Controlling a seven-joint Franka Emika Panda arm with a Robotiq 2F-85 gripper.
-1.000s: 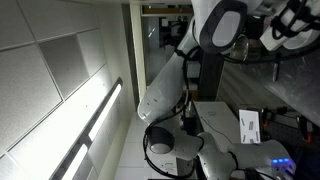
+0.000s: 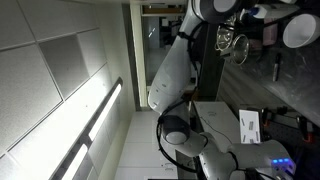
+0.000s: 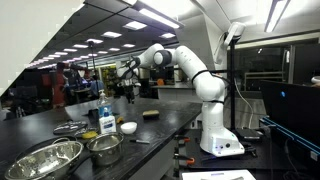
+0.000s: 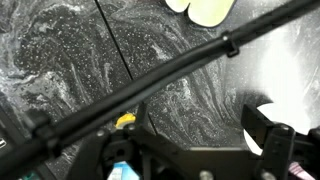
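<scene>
My gripper is open over the dark speckled counter, with nothing seen between its fingers. In the wrist view, a white bowl lies partly behind the finger on the right. A yellow object is cut off by the top edge. Low on the left, the bottle is mostly covered by the gripper and a cable. The second exterior view shows the clear and blue bottle, the white bowl and the yellow object on the counter, below the distant gripper.
A metal colander and a steel pot stand at the near end of the counter. Close to the bottle lies a lid-like round item. Bare counter extends around the yellow object.
In the first exterior view, the arm's elbow has moved upward and partly out of frame. More of the pots and the white bowl beneath it now shows.
</scene>
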